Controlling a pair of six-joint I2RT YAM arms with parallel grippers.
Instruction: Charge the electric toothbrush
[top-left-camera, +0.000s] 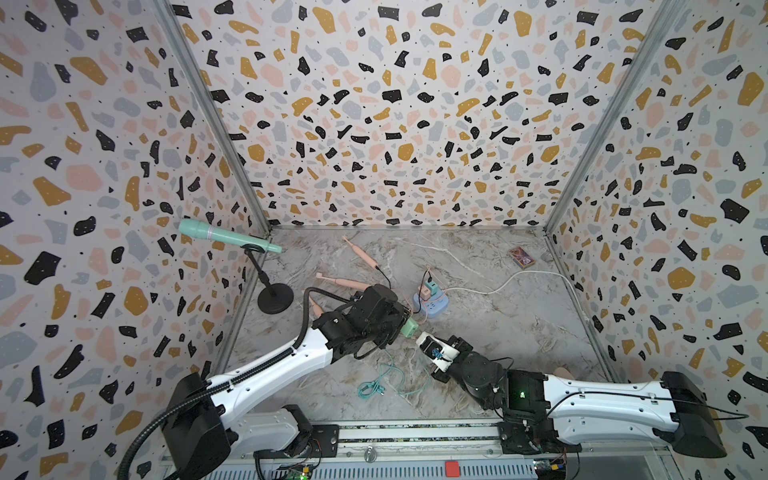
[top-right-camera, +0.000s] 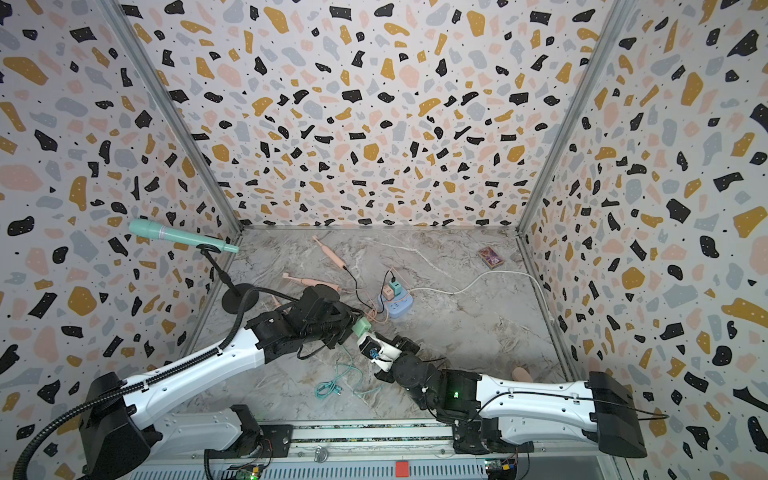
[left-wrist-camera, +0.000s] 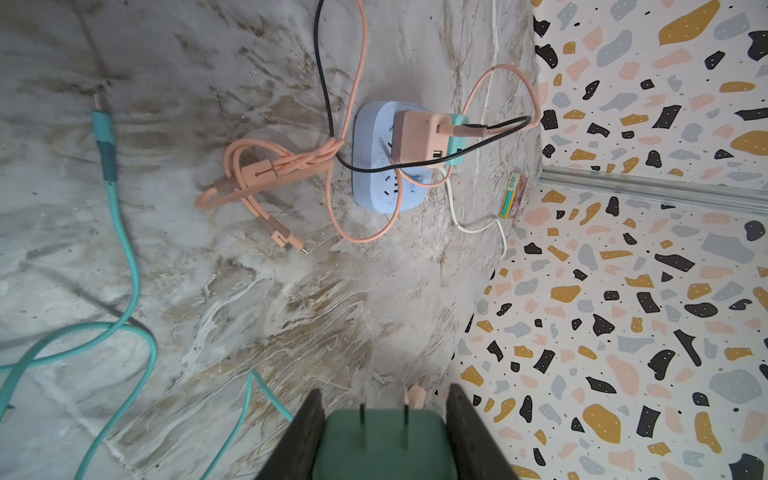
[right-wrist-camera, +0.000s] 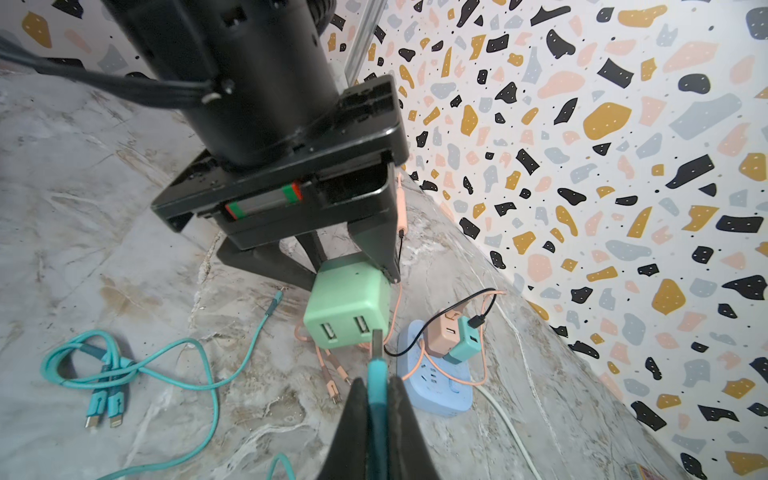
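Observation:
A mint-green USB charger cube (right-wrist-camera: 349, 301) is gripped by my left gripper, its two USB ports turned toward my right gripper. Between the right gripper's fingers is a teal USB cable plug (right-wrist-camera: 377, 384), its metal tip just in front of the right-hand port; whether it touches cannot be told. The cube's prongs show in the left wrist view. A light blue power strip (right-wrist-camera: 438, 392) on the table carries a pink adapter and a teal adapter. The mint microphone (top-left-camera: 232, 237) rests on a black stand (top-left-camera: 274, 297) at the left.
Teal cable (right-wrist-camera: 200, 385) lies loosely on the table, with a pink cable bundle (left-wrist-camera: 268, 176) near the power strip. Pink toothbrushes (top-left-camera: 361, 251) lie at the back left, and a small card box (top-left-camera: 522, 257) at the back right. The table's right side is mostly clear.

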